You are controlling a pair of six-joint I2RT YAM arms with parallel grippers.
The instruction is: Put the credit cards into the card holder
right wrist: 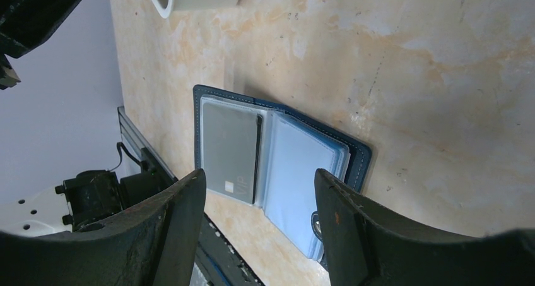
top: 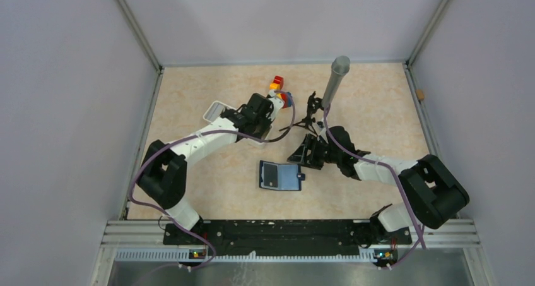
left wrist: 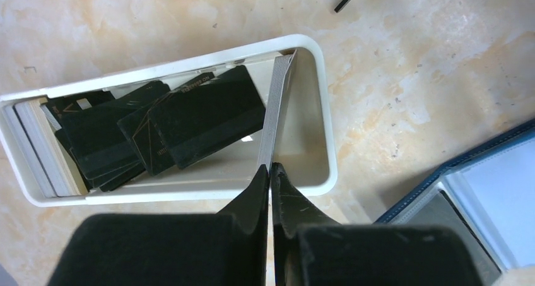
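Observation:
A white tray (left wrist: 189, 65) holds several black cards (left wrist: 208, 115) lying loose and a stack of pale cards (left wrist: 276, 103) standing on edge near its right end. The rightmost card of that stack leans slightly away at its far end. My left gripper is shut, its tips at the near end of this stack; whether a thin card edge is between them is too small to tell. The blue card holder (right wrist: 303, 178) lies unfolded, with a grey card (right wrist: 230, 150) in its left side. Over it, my right gripper stands open and empty.
Coloured blocks (top: 277, 84) sit behind the tray. A grey cylinder on a small black tripod (top: 311, 112) stands behind the right gripper. Bare table surrounds the card holder at left and in front.

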